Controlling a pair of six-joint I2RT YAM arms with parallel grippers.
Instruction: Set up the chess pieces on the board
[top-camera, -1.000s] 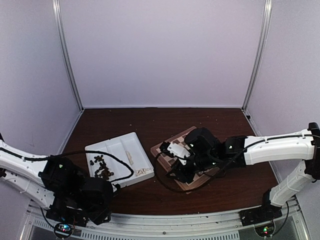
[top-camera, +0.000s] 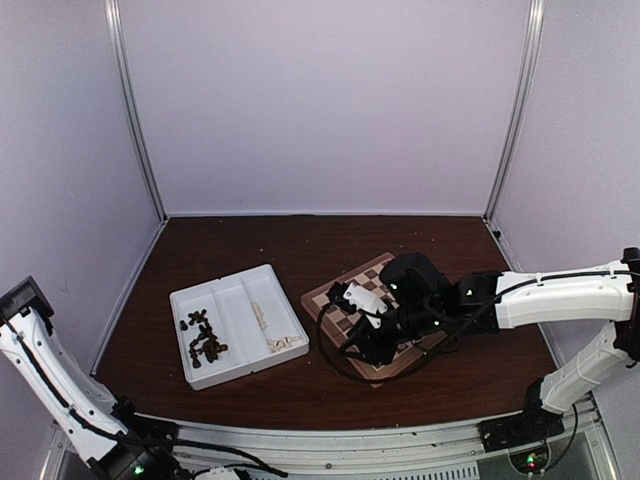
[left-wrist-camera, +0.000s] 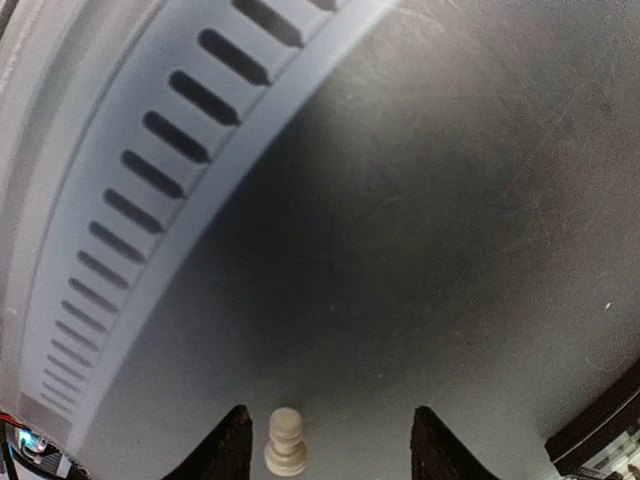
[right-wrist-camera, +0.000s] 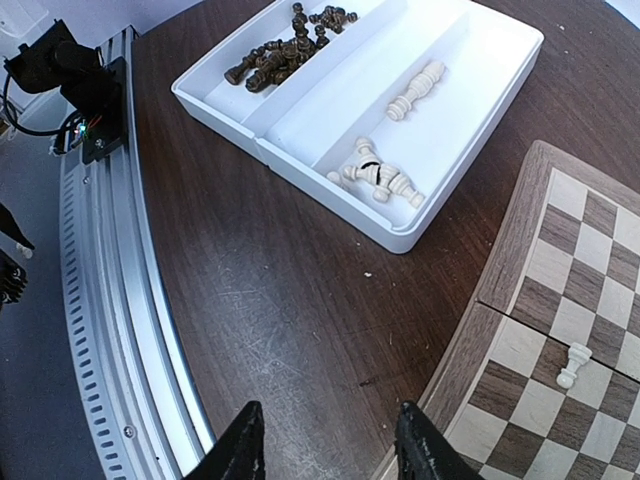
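A wooden checkered board (right-wrist-camera: 560, 450) lies right of centre, with a white piece (right-wrist-camera: 574, 364) lying on it. My right gripper hangs open above the table beside the board, nothing between its fingers. A white tray (top-camera: 240, 355) holds dark pieces (right-wrist-camera: 275, 65) and white pieces (right-wrist-camera: 388, 178) in compartments. In the left wrist view, my left gripper is open over a grey metal surface below the table's edge; a white piece (left-wrist-camera: 285, 445) lies on that surface, seen between the fingertips but apparently below them.
The slotted metal rail (right-wrist-camera: 90, 370) runs along the table's front edge. The back of the dark table (top-camera: 320, 235) is clear. The right arm covers much of the board in the top view.
My left arm has swung down and toward the front, off the table and away from the tray. The right arm has barely moved.
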